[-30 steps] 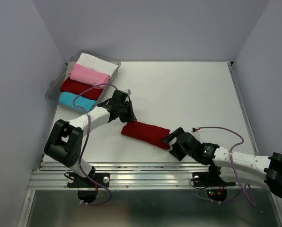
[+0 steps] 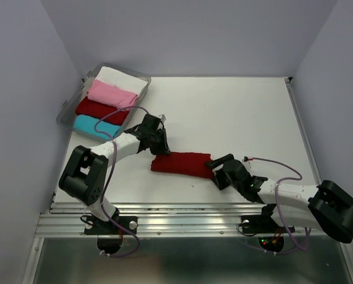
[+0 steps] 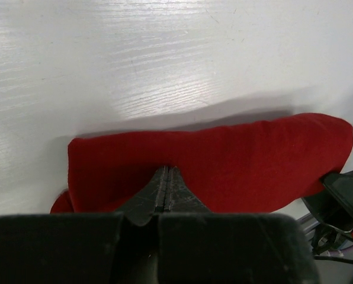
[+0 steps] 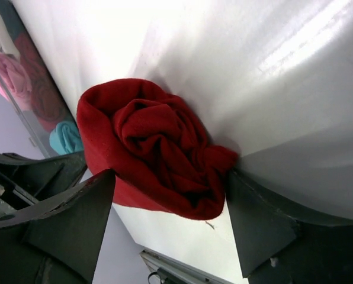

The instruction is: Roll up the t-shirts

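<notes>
A dark red rolled t-shirt [image 2: 180,164] lies lengthwise across the white table. At its left end my left gripper [image 2: 161,148] is shut, resting on the cloth, its tips pressed together [image 3: 168,173]. My right gripper [image 2: 217,171] straddles the right end of the roll, part open, its dark fingers either side of the bunched fabric [image 4: 159,151] in the right wrist view; whether it grips the cloth is unclear.
At the back left a clear bin [image 2: 145,80] holds white, pink, red and cyan rolled shirts. The back and right of the table are otherwise clear. A metal rail [image 2: 164,218] runs along the front edge.
The right end of the red roll has swung toward the back of the table, so it lies more level. My right gripper has moved slightly back with it; the left has barely moved.
</notes>
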